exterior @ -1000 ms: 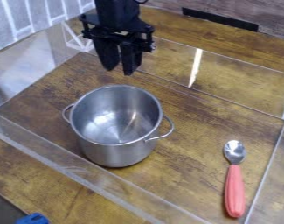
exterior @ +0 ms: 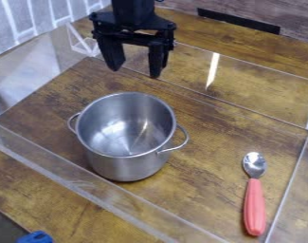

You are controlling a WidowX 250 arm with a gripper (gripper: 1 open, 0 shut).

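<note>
A black gripper (exterior: 135,59) hangs open at the top centre, above and behind a steel pot (exterior: 127,152), with nothing visible between its fingers. The pot stands upright on the wooden surface and has a loop handle on each side; it looks empty. A spoon with a pink handle (exterior: 254,204) lies at the right, its metal bowl pointing toward the back.
Clear low walls surround the wooden work area (exterior: 232,123). A white slatted rail stands at the back left. A blue object (exterior: 35,236) sits at the bottom left corner, outside the wall. Bare wood lies between pot and spoon.
Over the last second the gripper has turned and shifted slightly to the right, its fingers now spread more widely across the view. The pot and spoon have not moved.
</note>
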